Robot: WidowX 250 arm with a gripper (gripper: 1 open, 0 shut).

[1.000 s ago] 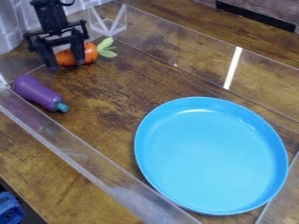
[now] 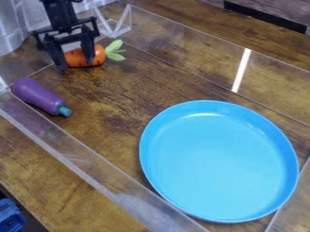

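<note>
At the top left, my black gripper (image 2: 68, 47) is down over an orange carrot (image 2: 90, 56) with a green leafy top, its fingers at the carrot's left part. Whether they are closed on it is hard to tell. A purple eggplant (image 2: 40, 95) with a teal tip lies below them on the wooden surface. A large blue plate (image 2: 218, 159) fills the lower right.
Clear plastic walls border the wooden area at the left and toward the back right. A blue object (image 2: 7, 216) sits at the bottom left corner. The middle of the wood, between carrot and plate, is free.
My gripper has shifted very slightly at the carrot. The eggplant and plate are unmoved.
</note>
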